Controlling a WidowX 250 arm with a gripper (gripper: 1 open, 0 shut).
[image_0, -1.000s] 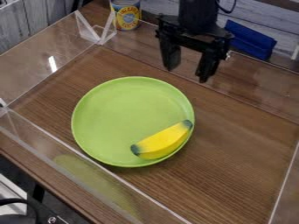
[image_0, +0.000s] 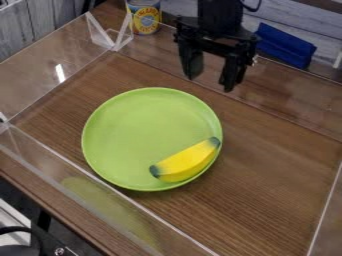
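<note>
My black gripper (image_0: 211, 70) hangs over the back middle of the wooden table, its two fingers apart with nothing seen between them. In front of it, toward the left, a green plate (image_0: 134, 130) holds a yellow banana (image_0: 185, 160) at its front right, well away from the gripper.
A can (image_0: 143, 16) stands at the back left. A blue object (image_0: 285, 45) lies at the back right. Clear walls (image_0: 34, 75) edge the table. The wood right of the plate is clear.
My gripper has moved slightly left. The plate and banana look unchanged.
</note>
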